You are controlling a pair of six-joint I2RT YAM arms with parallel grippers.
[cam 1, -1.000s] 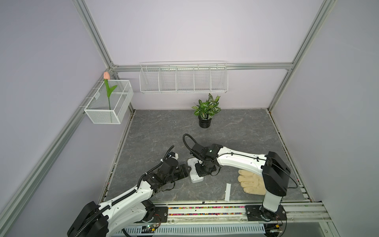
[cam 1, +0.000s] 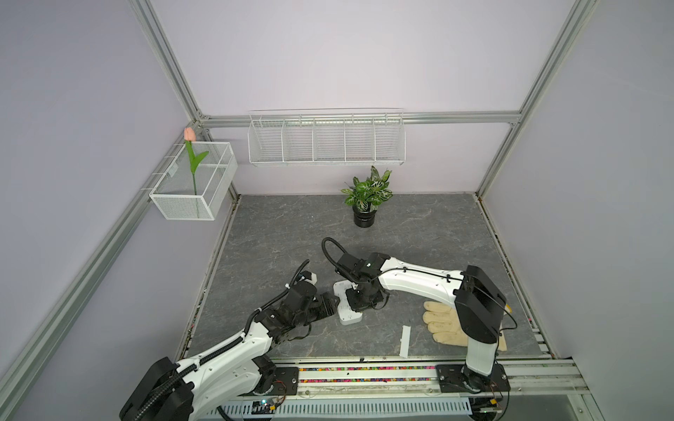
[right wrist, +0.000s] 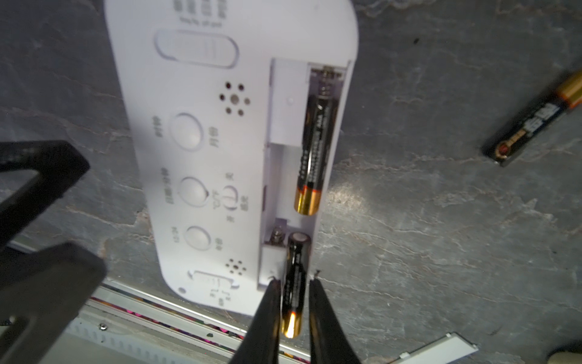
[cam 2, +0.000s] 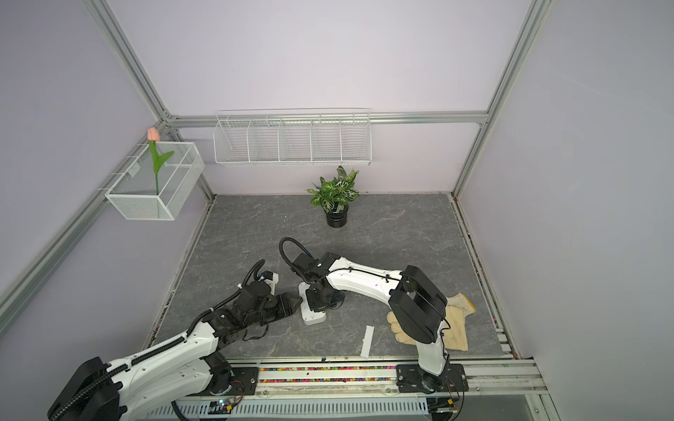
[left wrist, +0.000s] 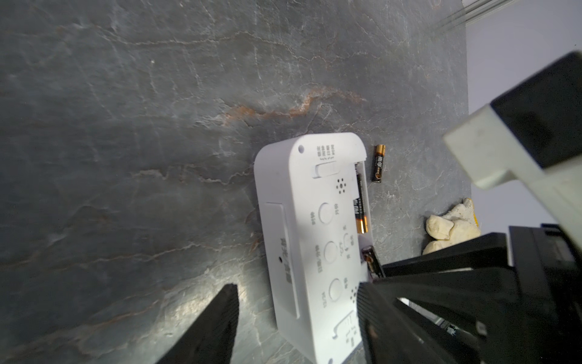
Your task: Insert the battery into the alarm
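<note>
The white alarm (right wrist: pixel 200 157) lies with its battery bay facing up. One battery (right wrist: pixel 315 151) sits in the upper slot; a second battery (right wrist: pixel 296 273) lies at the lower slot, tilted, with the fingertips of my right gripper around it; whether they grip it I cannot tell. A loose battery (right wrist: pixel 533 121) lies on the table beside the alarm. My left gripper is part open beside the alarm, nothing seen held between its fingers.
A white cover strip (cam 1: pixel 405 341) lies near the front edge. A glove (cam 1: pixel 445 322) lies at right, a potted plant (cam 1: pixel 363 203) at the back. The back left table is clear.
The right arm has shifted slightly leftward over the alarm. The left arm is almost still.
</note>
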